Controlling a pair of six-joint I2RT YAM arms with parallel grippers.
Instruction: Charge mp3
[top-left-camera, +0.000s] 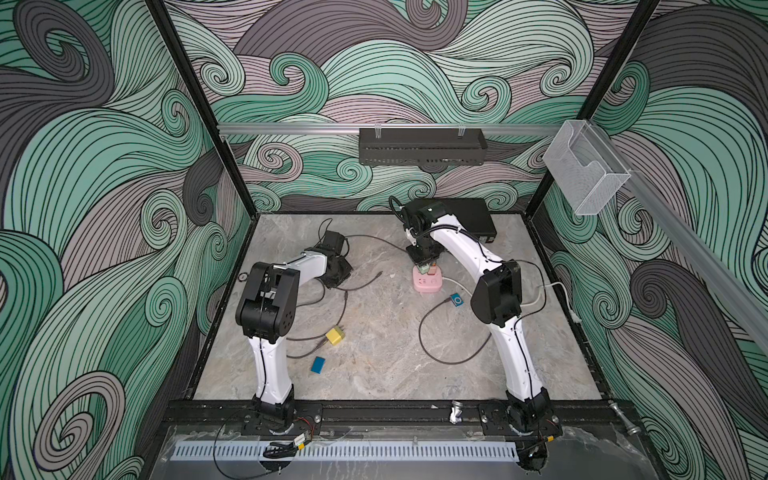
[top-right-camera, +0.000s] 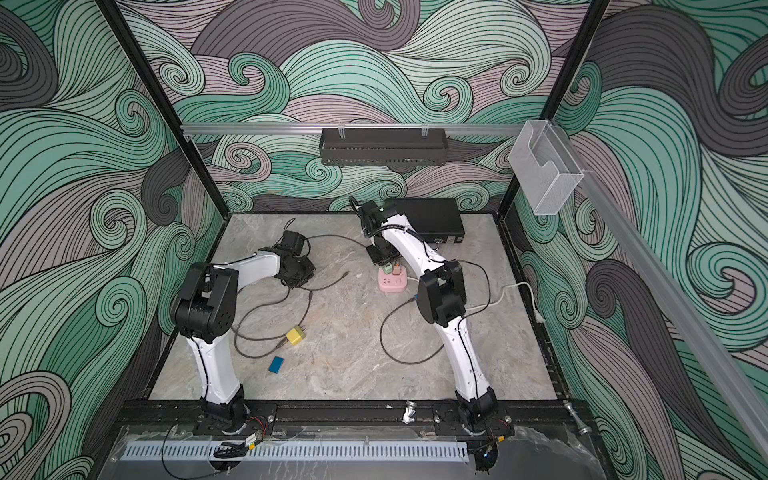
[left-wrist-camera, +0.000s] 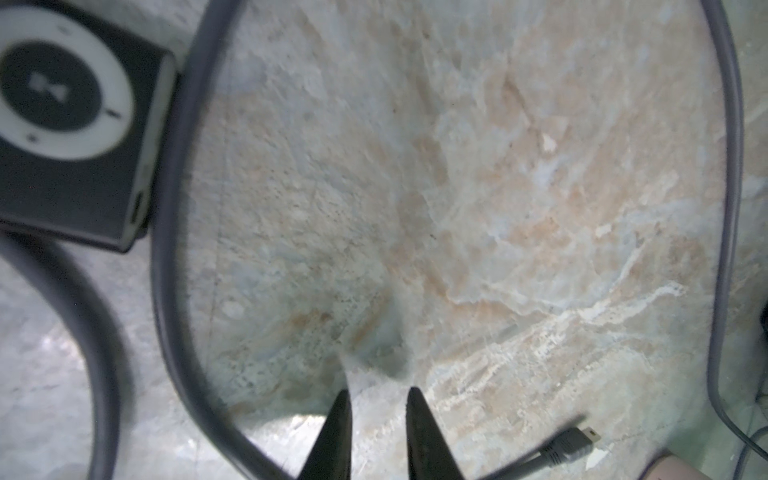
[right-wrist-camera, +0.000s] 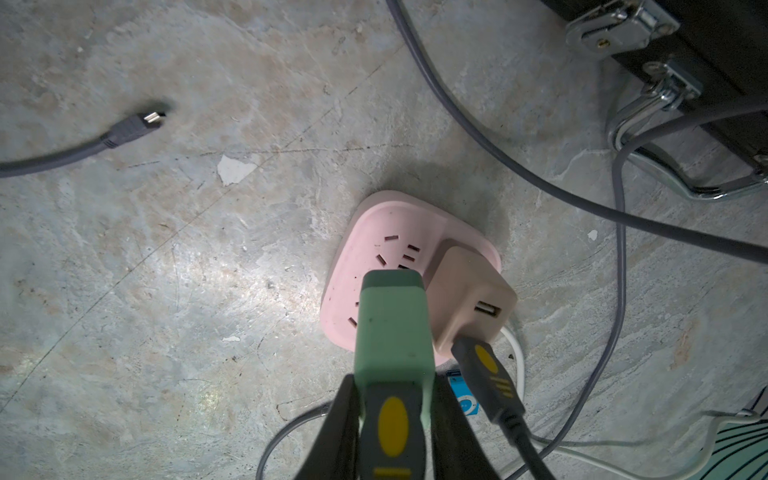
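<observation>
In the right wrist view, my right gripper is shut on a green charger (right-wrist-camera: 392, 324) over the pink power strip (right-wrist-camera: 360, 240). A grey cable plug with a yellow mark (right-wrist-camera: 392, 428) sits at the charger's near end. Whether the prongs are in the sockets is hidden. Beside it, a beige charger (right-wrist-camera: 476, 288) with its own cable plug (right-wrist-camera: 484, 368) stands on the strip. My left gripper is open and empty above the table. A black mp3 player (left-wrist-camera: 56, 104) lies at upper left there, and a cable connector (left-wrist-camera: 569, 445) at lower right.
A blue mp3 player (top-left-camera: 457, 299) with a cable lies in front of the strip. Nearer the front left are a yellow charger (top-left-camera: 334, 336) and a blue block (top-left-camera: 317, 365). A black case (top-left-camera: 472, 216) stands behind. The front middle is clear.
</observation>
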